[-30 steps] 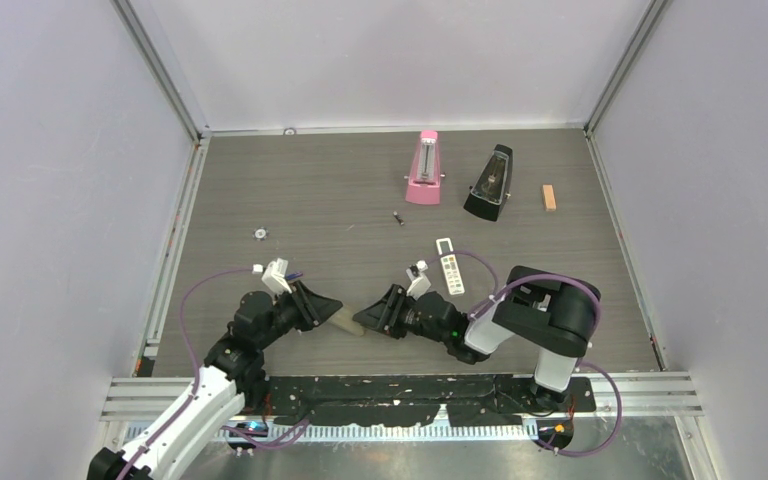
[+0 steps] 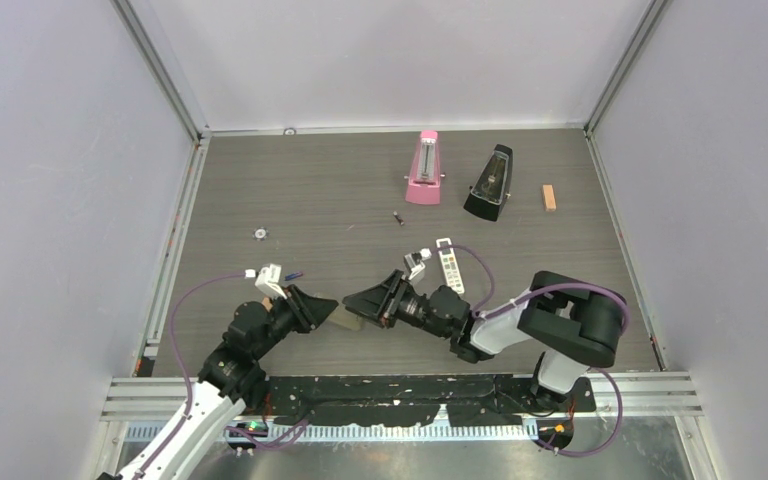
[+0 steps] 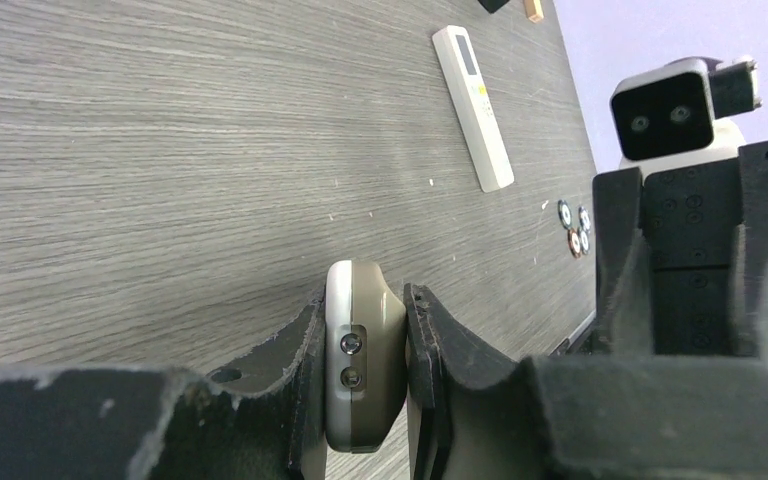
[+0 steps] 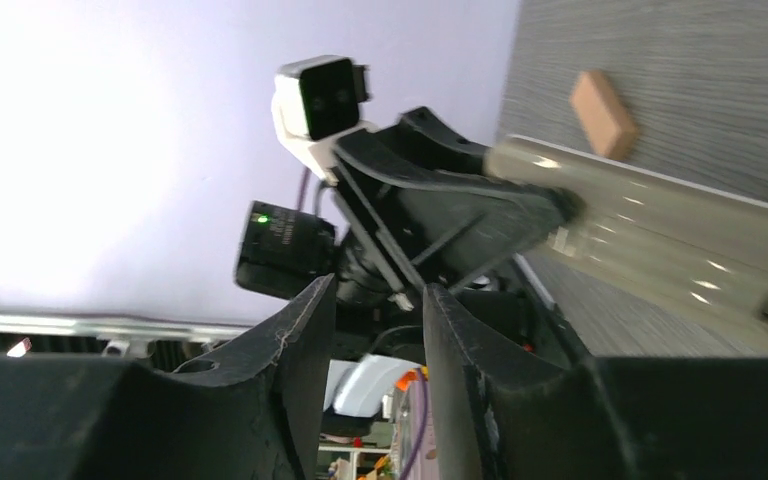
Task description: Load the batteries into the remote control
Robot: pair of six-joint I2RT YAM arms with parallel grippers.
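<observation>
My left gripper (image 2: 315, 310) is shut on a long pale grey remote, with two small lamps in its end; in the right wrist view it (image 4: 660, 240) stretches across the right. My right gripper (image 2: 360, 305) is beside it, its dark fingers close together in its wrist view; whether anything is between them is unclear. A dark battery (image 2: 399, 218) lies in the middle of the table, and a blue one (image 2: 294, 276) near my left gripper. A white remote (image 2: 449, 266) lies behind my right arm.
A pink metronome (image 2: 423, 170) and a black one (image 2: 488, 185) stand at the back. An orange block (image 2: 549, 197) lies at the right, a small round silver item (image 2: 260, 234) at the left. The back left is clear.
My right gripper has shifted slightly left and up in the top view, and its arm has turned. My left gripper has moved slightly left.
</observation>
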